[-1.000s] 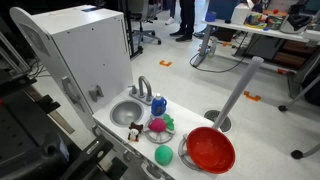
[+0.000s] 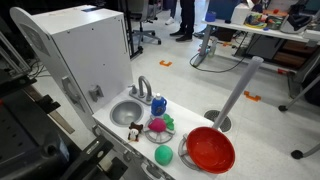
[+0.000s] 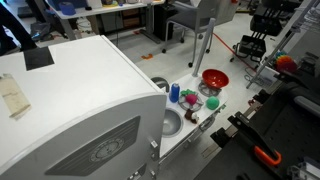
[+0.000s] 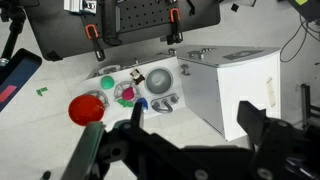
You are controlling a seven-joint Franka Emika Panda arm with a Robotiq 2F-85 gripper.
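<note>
My gripper shows at the bottom of the wrist view, its dark fingers wide apart and nothing visible between them. It looks down from above the white toy kitchen counter, well clear of it. On the counter are a round metal sink (image 2: 128,112) with a faucet (image 2: 145,88), a blue mug-like object (image 2: 158,105), and a plate holding pink (image 2: 157,125) and green toy pieces. A small brown and white object (image 2: 134,131) lies near the front edge. A red bowl (image 2: 210,150) and a green round item (image 2: 164,155) sit to the right.
A tall white cabinet (image 2: 90,50) stands beside the sink and fills much of exterior view 2. A grey post (image 2: 238,92) rises behind the red bowl. Black frame bars with orange clamps (image 4: 174,15) cross the top of the wrist view. Pale floor (image 2: 270,150) lies open beyond the bowl.
</note>
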